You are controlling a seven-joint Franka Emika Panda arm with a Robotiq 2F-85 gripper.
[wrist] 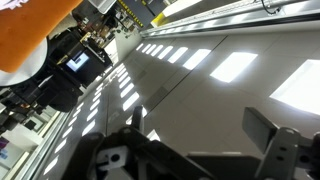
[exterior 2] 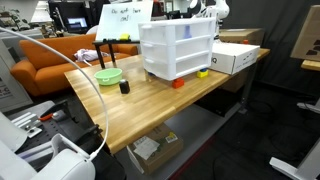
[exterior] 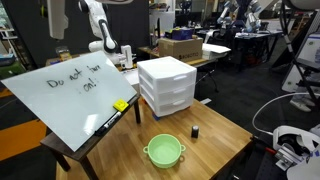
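In the wrist view, my gripper stands open, its dark fingers (wrist: 262, 128) wide apart with nothing between them. It faces the ceiling lights, well away from the table. A green bowl (exterior: 164, 151) rests on the wooden table, and a small black object (exterior: 195, 132) stands to its right. Behind them is a white drawer unit (exterior: 168, 85). At the left, a tilted whiteboard (exterior: 75, 95) bears black handwriting; a yellow object (exterior: 120, 105) sits at its right edge.
The robot's white base (exterior 2: 70, 160) is by the table's near edge. Red (exterior 2: 177, 83) and yellow (exterior 2: 203, 73) blocks lie by the drawers. A white box (exterior 2: 232, 57) stands farther along. Bare tabletop (exterior 2: 150, 103) lies beyond the black object.
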